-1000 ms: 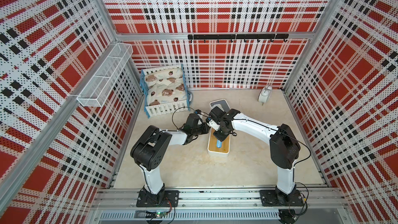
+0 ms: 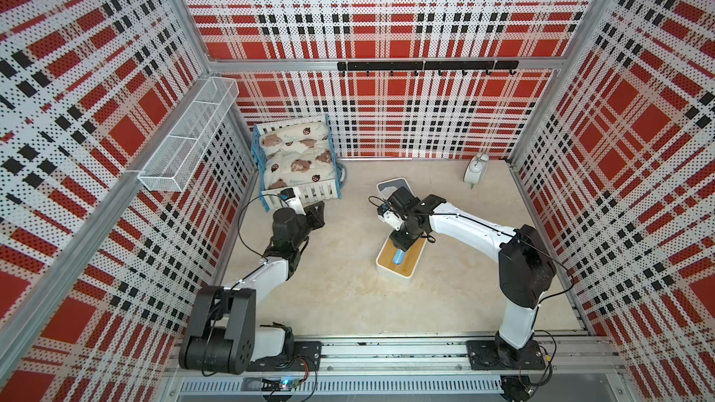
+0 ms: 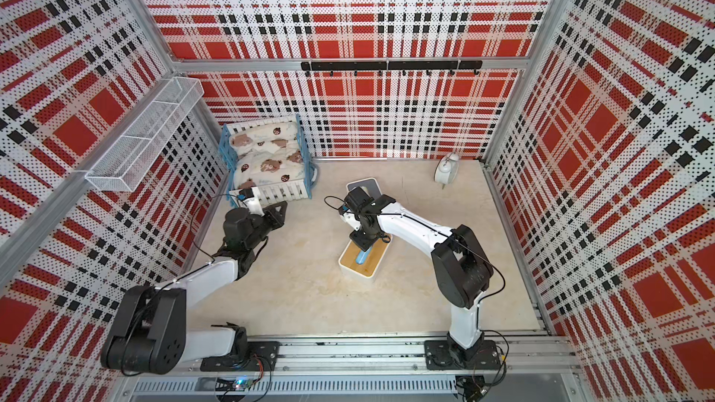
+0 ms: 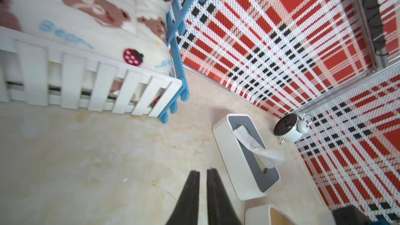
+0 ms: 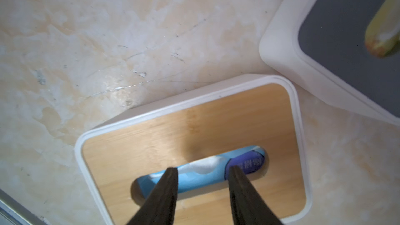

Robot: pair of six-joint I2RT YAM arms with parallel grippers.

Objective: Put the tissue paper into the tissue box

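Observation:
The wood-topped tissue box (image 2: 411,262) lies mid-table, blue packaging (image 5: 195,173) showing in its slot. My right gripper hangs over that slot, part open, with no tissue visible between its fingers. A white tissue (image 4: 260,150) rests on a second, grey-topped box (image 4: 232,158) just behind. My left gripper is in front of the toy bed at the left, away from both boxes; its fingertips look closed together, and I see nothing clearly between them.
A toy bed (image 2: 296,167) with bear bedding stands at back left. A white clock (image 2: 475,169) is at back right. The table front is clear.
My left arm has swung left, away from the boxes toward the toy bed. My right arm has shifted slightly over the wood-topped box.

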